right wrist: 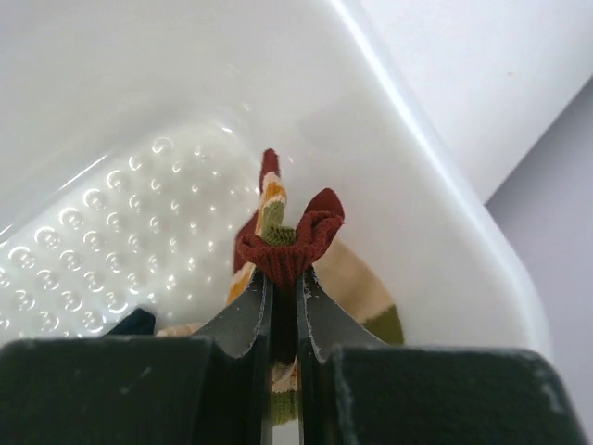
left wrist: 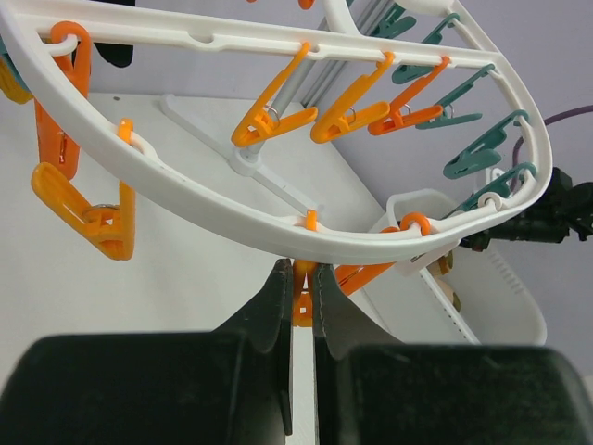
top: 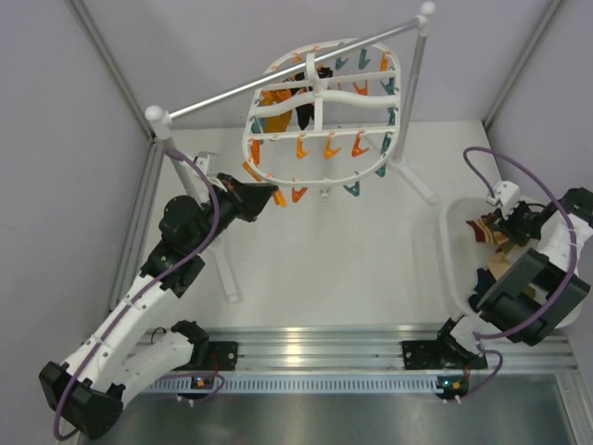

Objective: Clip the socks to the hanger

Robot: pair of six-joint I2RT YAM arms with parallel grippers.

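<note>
The white oval hanger is held up on its stand, with orange and teal clips around it. At its near left rim my left gripper is shut on an orange clip. A striped sock, dark red, tan and green, is pinched in my right gripper. Its dark red end bunches up above the fingers, and its lower part shows behind and below them. That gripper is over the white bin at the right. Whether the sock is clear of the bin's contents cannot be told.
Yellow and black socks hang at the hanger's far left. A dark sock and tan cloth lie in the bin. The white table between stand and bin is clear.
</note>
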